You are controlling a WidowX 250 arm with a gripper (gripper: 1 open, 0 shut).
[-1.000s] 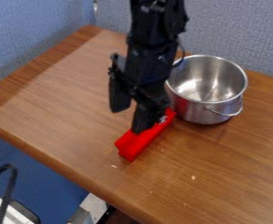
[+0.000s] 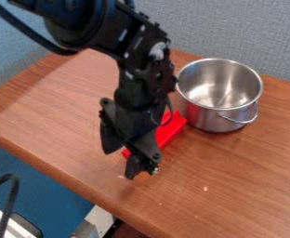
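Observation:
My black gripper (image 2: pixel 133 160) is low over the wooden table (image 2: pixel 234 177), in the middle of the view, in front of a red bar-shaped object (image 2: pixel 170 126). The arm and gripper cover much of the red object, so its near end is mostly hidden. I cannot tell whether the fingers are apart or closed on it. A steel pot (image 2: pixel 218 93) with a wire handle stands just behind and to the right of the red object.
A grey-blue partition (image 2: pixel 234 33) runs along the back. Bare table lies to the left and the front right. At the lower left, past the table edge, are a blue surface and a white object with a black cable.
The gripper has come lower and now covers more of the red object, which showed more fully a second ago. The pot stands in about the same place.

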